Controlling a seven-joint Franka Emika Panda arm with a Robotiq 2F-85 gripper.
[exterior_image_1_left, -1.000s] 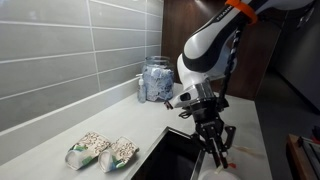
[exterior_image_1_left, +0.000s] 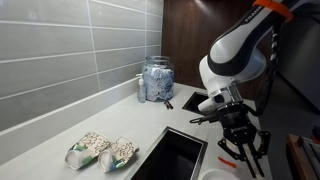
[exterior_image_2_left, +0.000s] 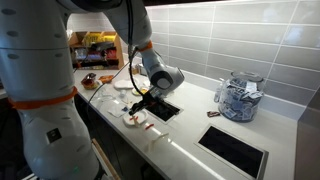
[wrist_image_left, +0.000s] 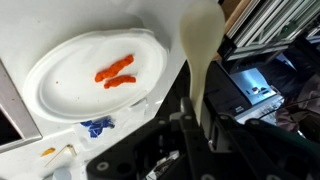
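In the wrist view a pale, elongated thing (wrist_image_left: 200, 42), broad at its far end and narrowing toward the fingers, stands out from my gripper, which is shut on it. It is a spoon. Behind and beside it lies a white oval plate (wrist_image_left: 48, 78) bearing two orange-red pieces (wrist_image_left: 115, 69). In exterior view 1 my gripper (exterior_image_1_left: 246, 158) points down at the lower right, to the right of the plate (exterior_image_1_left: 217, 175), which is partly cut off. The second exterior view shows the plate (exterior_image_2_left: 128, 121) near the counter's front.
A dark sink basin (exterior_image_1_left: 172, 157) lies left of the plate. Two patterned cups (exterior_image_1_left: 118, 153) lie on their sides farther left. At the back stand a large glass jar (exterior_image_1_left: 158, 78) and a small bottle (exterior_image_1_left: 141, 88). A blue crumpled item (wrist_image_left: 97, 127) lies beside the plate.
Across exterior view 1, my arm and gripper have moved to the right, away from above the plate. More of the counter with its red piece now shows. The cups and jar have stayed put.
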